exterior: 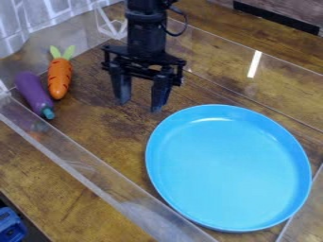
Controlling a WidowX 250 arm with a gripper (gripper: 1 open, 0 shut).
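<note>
My black gripper (140,88) hangs over the wooden table near the top middle, its two fingers apart with nothing seen between them. Left of it lie an orange toy carrot (59,77) and, beside that, a purple toy eggplant (32,93). A large blue plate (228,168) lies at the lower right, below and right of the gripper.
Clear plastic walls edge the table (120,132) on the left and lower side. A blue object (8,225) sits outside at the lower left corner. The table's upper right is bare.
</note>
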